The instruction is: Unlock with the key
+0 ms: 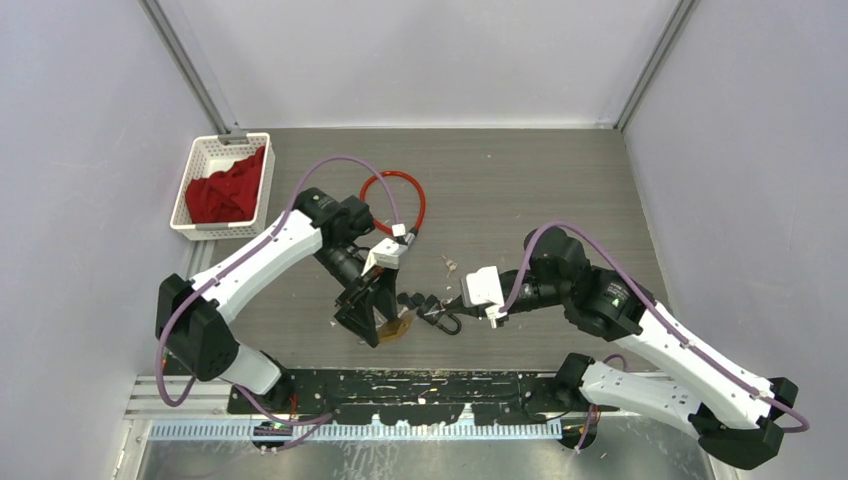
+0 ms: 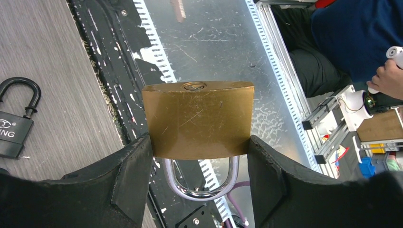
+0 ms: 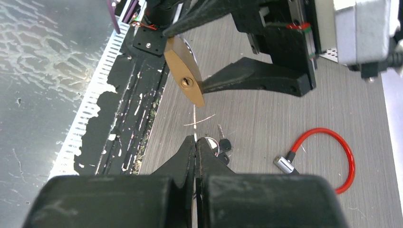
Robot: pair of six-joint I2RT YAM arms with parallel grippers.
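Observation:
A brass padlock (image 2: 197,124) with a chrome shackle is clamped between the fingers of my left gripper. Its keyhole end faces up in the left wrist view, shackle at the opposite end. In the right wrist view the keyhole of the padlock (image 3: 177,64) is turned toward my right gripper. That gripper is shut on a key (image 3: 194,121), whose thin blade sticks out ahead of the fingertips. The blade's tip appears near the padlock's lower corner, off to one side of the keyhole; the depth between them cannot be judged. The key's head is hidden.
A black padlock (image 1: 434,312) and a bunch of keys (image 3: 224,144) lie on the table below the grippers. Behind are a red cable lock (image 1: 419,200) and a white basket (image 1: 187,230) holding red cloth. The table's right side is clear.

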